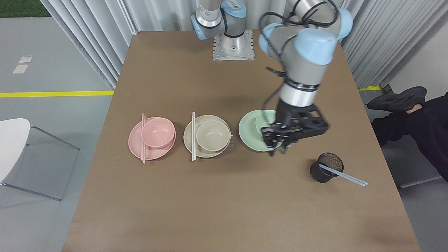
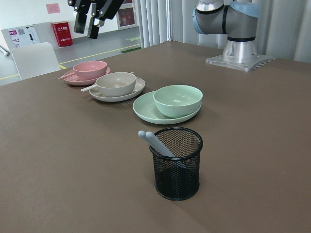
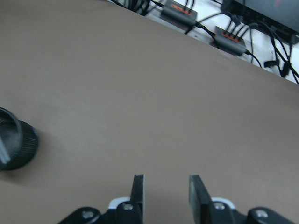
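My gripper is open with nothing between its fingers, high over the table near the green bowl (image 2: 177, 99) and its plate (image 1: 247, 130), partly covering them in the front view. A black mesh holder (image 2: 177, 179) (image 3: 18, 149) holds pale blue chopsticks (image 1: 348, 176) leaning over its rim. To the left sit a cream bowl (image 1: 212, 135) on a plate with white chopsticks (image 1: 193, 136), and a pink bowl (image 1: 158, 131) on a plate with pink chopsticks (image 1: 143, 151).
My own arm (image 1: 233, 52) is mounted at the back edge. A person's legs (image 1: 420, 126) are beside the right edge. Cables and boxes (image 3: 226, 39) lie beyond a table edge. The front of the table is clear.
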